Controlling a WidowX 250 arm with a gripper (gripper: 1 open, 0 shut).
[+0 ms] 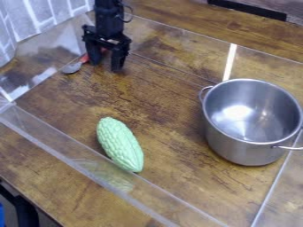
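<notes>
My black gripper [106,51] is low at the upper left, over a small object with red on it and a silver end [73,66], perhaps a utensil, which it largely hides. Whether its fingers are open or shut on that object is unclear. A pale green vegetable-like object [119,142] lies in the lower middle. A large steel pot [246,122] with side handles stands on the right.
The wooden table [166,97] has clear room in its middle. Clear plastic edging [83,160] runs along the left and front, and a pale strip [229,62] lies at the back right.
</notes>
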